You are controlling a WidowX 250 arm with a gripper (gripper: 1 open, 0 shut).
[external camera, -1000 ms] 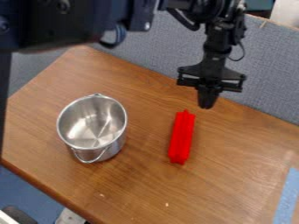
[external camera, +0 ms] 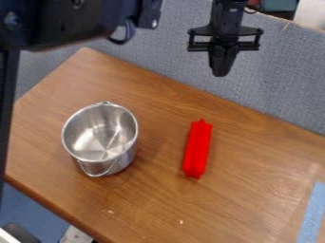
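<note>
A red elongated block lies on the wooden table near its middle. To its left stands a metal pot with a wire handle. My gripper is high at the top, above the table's back edge and apart from both objects. Its dark fingers point down; whether they are open is hard to tell.
The wooden table has free room around both objects. A light blue strip lies at the right edge. A grey textured surface is behind the table, and a dark arm part hangs at the top left.
My gripper has moved up from over the table, shifting a little left since about a second ago. The red block and the pot have not moved.
</note>
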